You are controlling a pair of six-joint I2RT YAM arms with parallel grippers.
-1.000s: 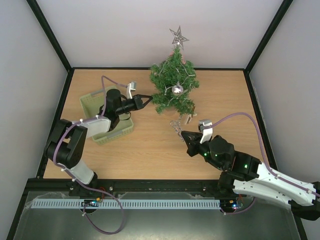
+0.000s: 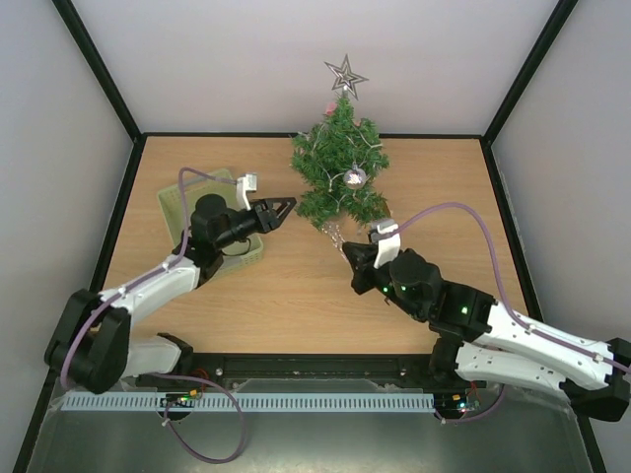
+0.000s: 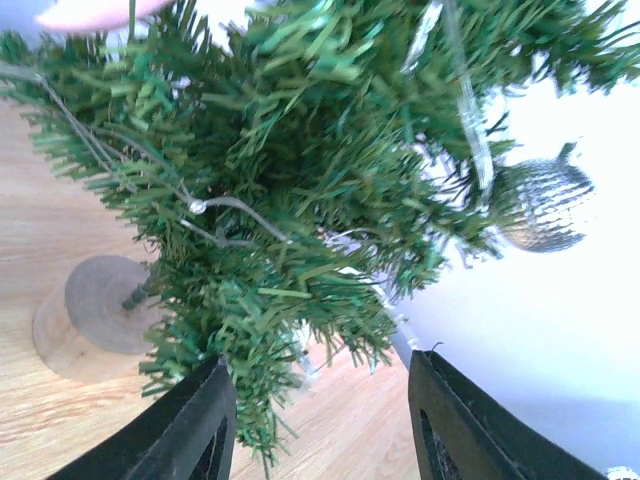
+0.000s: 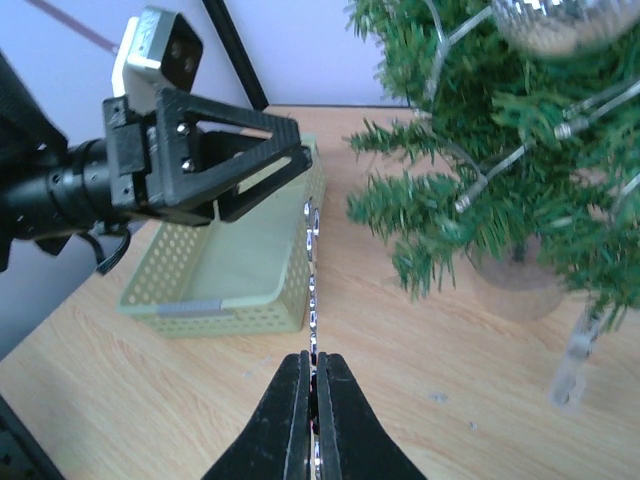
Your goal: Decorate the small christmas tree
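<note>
The small green tree (image 2: 340, 163) stands at the back middle of the table, with a silver star (image 2: 346, 76) on top and a silver ball (image 2: 355, 177) on its front. In front of its lower branches, my right gripper is shut on a thin silver openwork ornament (image 4: 312, 270), seen edge-on in the right wrist view. My left gripper (image 2: 293, 205) is just left of the lower branches. The left wrist view shows its fingers (image 3: 215, 420) apart, branches (image 3: 300, 240) ahead and no ornament between them.
A pale green basket (image 4: 215, 305) stands at the left, partly under my left arm. The tree's round base (image 3: 95, 315) rests on the table. Front-middle table space (image 2: 296, 305) is clear. Light strings (image 4: 495, 180) cross the branches.
The tree leaned slightly right a second ago and is more upright now. My left gripper moved back a little from the tree. My right gripper moved left and closer with the silver ornament.
</note>
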